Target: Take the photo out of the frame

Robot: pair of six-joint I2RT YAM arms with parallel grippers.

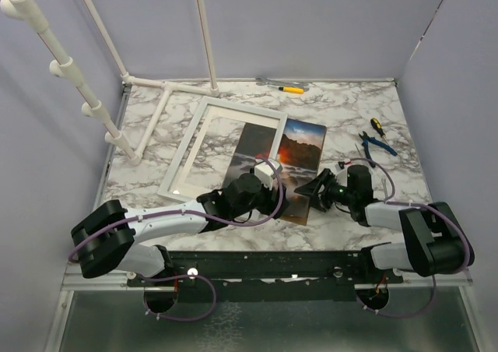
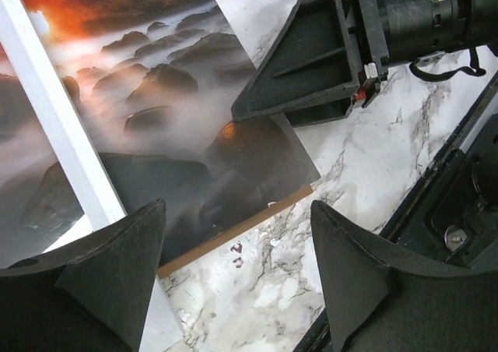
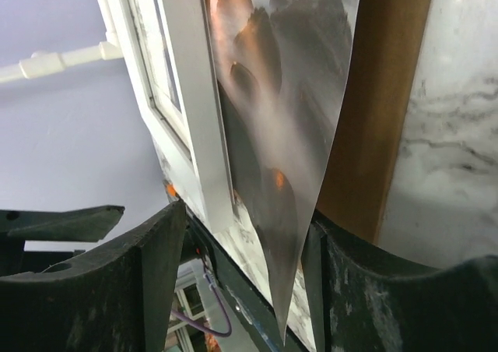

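Observation:
The photo (image 1: 302, 146), a sunset over misty rocks, sticks out from under the right side of the white frame (image 1: 185, 146). Part of its dark image also shows inside the frame. A brown board (image 3: 373, 118) lies beneath it, and the photo's edge stands apart from that board in the right wrist view. My left gripper is open above the photo's near end, one finger over the frame's bar (image 2: 62, 110). At the photo's right edge, my right gripper is open, with the photo's edge running between its fingers; whether they touch it I cannot tell.
Pliers (image 1: 378, 143) and a yellow-black screwdriver (image 1: 378, 128) lie at the right. A yellow-handled tool (image 1: 291, 89) rests at the back edge. White pipes (image 1: 156, 122) stand at the left. The marble table's right rear area is mostly clear.

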